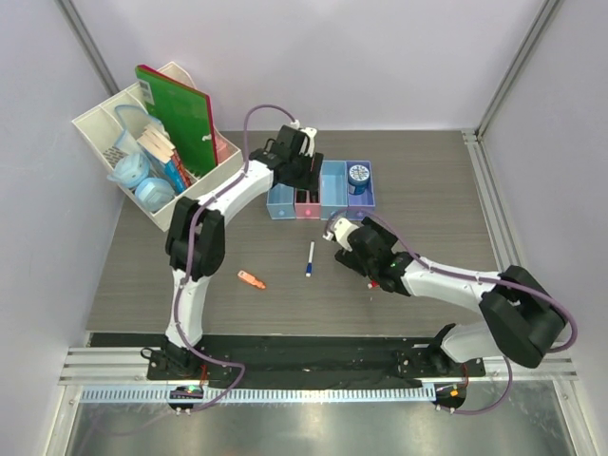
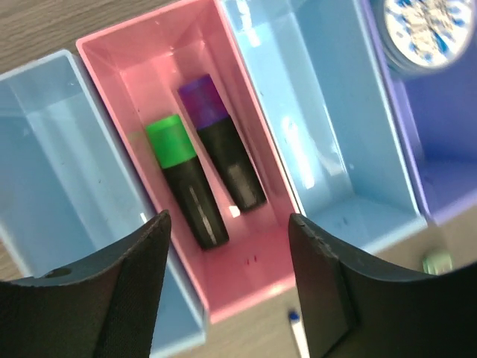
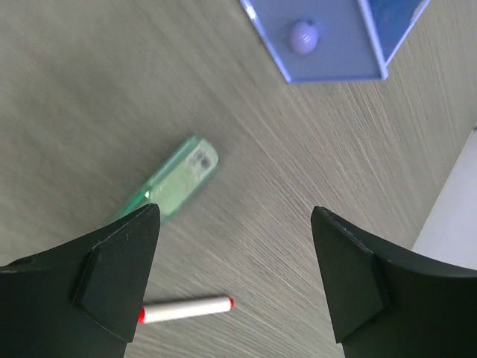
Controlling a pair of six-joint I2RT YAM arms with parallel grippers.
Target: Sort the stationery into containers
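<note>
My left gripper is part open above the pink compartment (image 2: 250, 272), which holds two black markers, one with a green cap (image 2: 190, 190) and one with a purple cap (image 2: 223, 149); nothing shows between its fingers. My right gripper stands open over the table, above a green glue-stick-like item (image 3: 175, 183) and a white pen with red ends (image 3: 186, 308). A white pen with a blue end (image 1: 310, 256) and an orange item (image 1: 251, 279) lie on the table.
Light blue compartments (image 2: 320, 112) flank the pink one; a purple compartment (image 1: 361, 203) holds a round tin (image 1: 358, 176). A large white organizer (image 1: 100, 133) full of items stands at the back left. The table's front middle is mostly clear.
</note>
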